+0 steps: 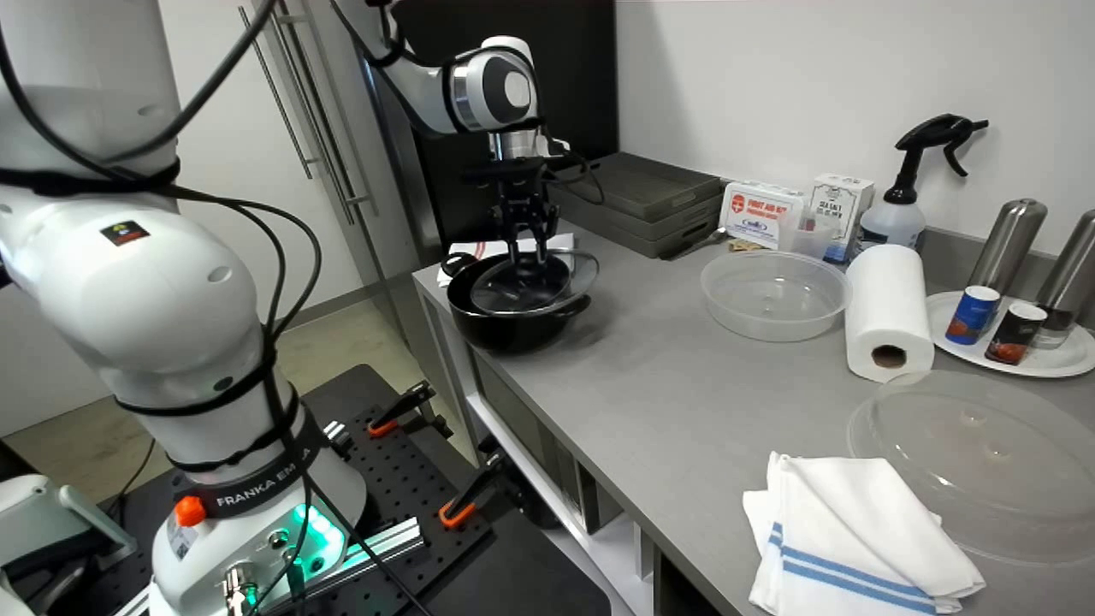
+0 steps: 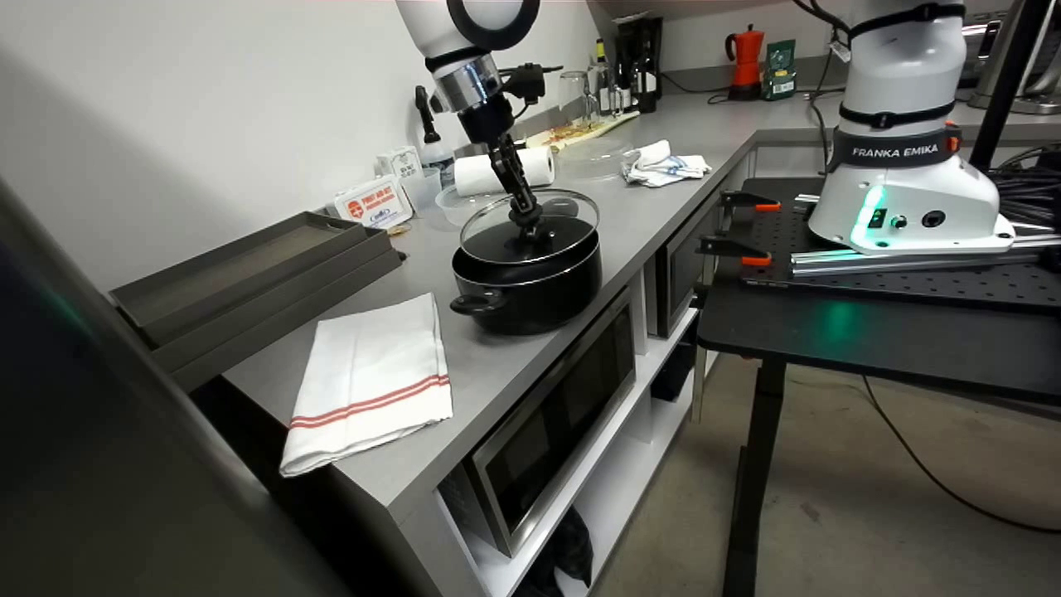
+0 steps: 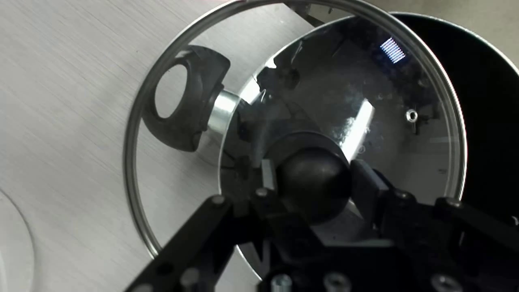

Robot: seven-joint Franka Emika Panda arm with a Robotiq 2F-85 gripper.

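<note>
A glass lid with a metal rim (image 1: 587,275) hangs slightly tilted over the black pot (image 1: 503,330) at the counter's far left corner. My gripper is shut on the lid's round black knob (image 3: 314,187). From the wrist, the lid (image 3: 399,146) sits off-centre: it overhangs one pot handle (image 3: 206,104), while part of the pot's dark inside (image 3: 489,112) lies uncovered on the opposite side. In the second exterior view the lid (image 2: 484,242) appears a little above the pot (image 2: 527,298); contact between the rims cannot be told.
A white towel with red stripes (image 2: 368,368) lies beside the pot near the counter's end. Stacked grey trays (image 1: 647,200) stand behind, against the wall. A clear plastic bowl (image 1: 775,298) is farther right, with bare counter (image 1: 657,349) between it and the pot.
</note>
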